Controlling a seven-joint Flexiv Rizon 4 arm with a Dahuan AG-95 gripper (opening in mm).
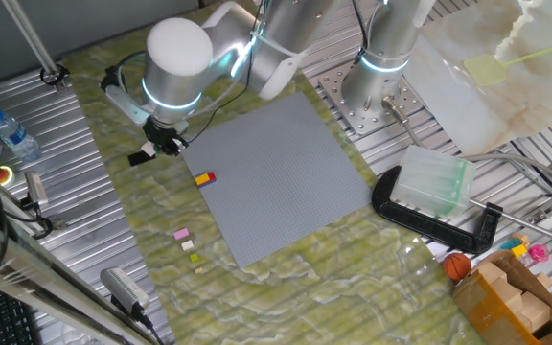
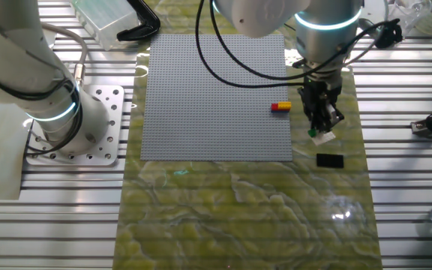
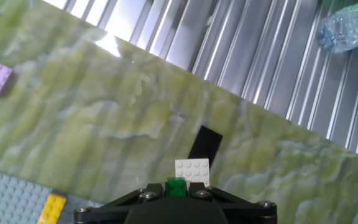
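In the wrist view my gripper is shut on a green brick [image 3: 176,186]. A white brick [image 3: 192,168] with studs sits right against the green one and appears joined to it. Exterior view 2 has the green brick [image 2: 311,133] and white brick [image 2: 324,138] at the fingertips, beside the grey baseplate [image 2: 208,97] and off its edge. A black flat piece [image 2: 330,160] lies on the mat close by. On the baseplate's near-gripper edge is a yellow and red brick pair [image 1: 205,178].
Loose pink [image 1: 181,234], white [image 1: 187,245] and lime [image 1: 195,257] bricks lie on the green marbled mat [image 1: 286,297]. A black clamp [image 1: 429,225] and a clear box [image 1: 433,180] stand beyond the baseplate. A water bottle [image 1: 13,134] is off the mat. Most of the baseplate is bare.
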